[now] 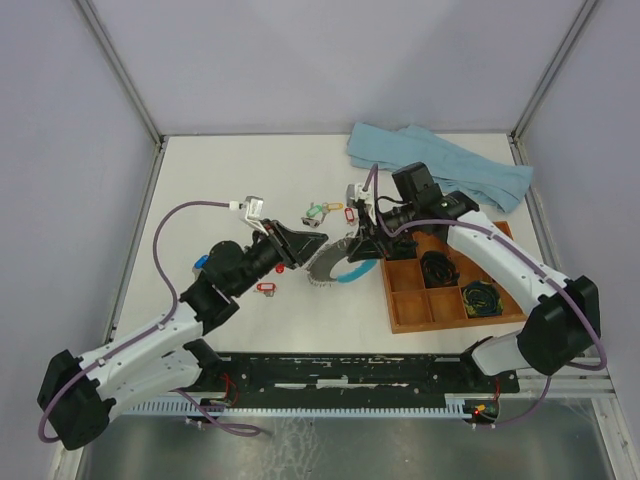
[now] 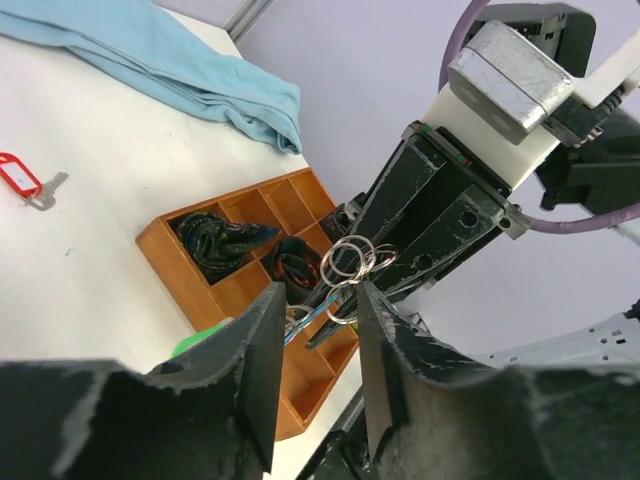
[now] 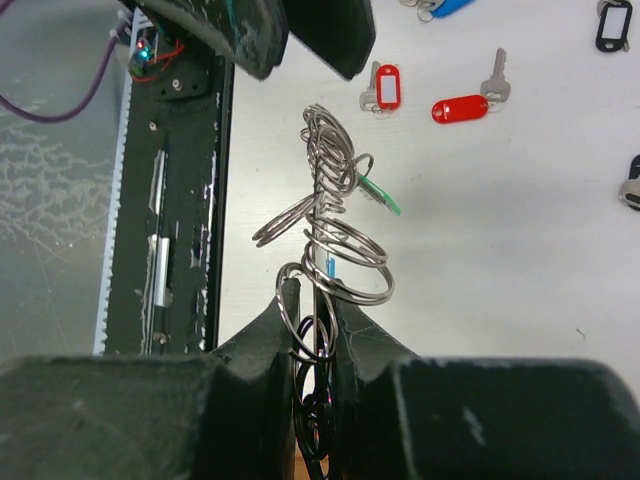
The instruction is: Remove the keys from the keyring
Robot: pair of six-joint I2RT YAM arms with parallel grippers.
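Note:
A bunch of split rings on a thin tool, with green and blue bits behind, is held by my right gripper, shut on it; in the left wrist view the rings lie against that gripper's dark fingers. My left gripper faces them from the left in the top view; how far it is open is hard to tell. Loose keys with red tags lie on the white table.
A wooden compartment tray with dark coiled items is at the right. A folded blue cloth lies at the back. More tagged keys are scattered around the table's middle and left.

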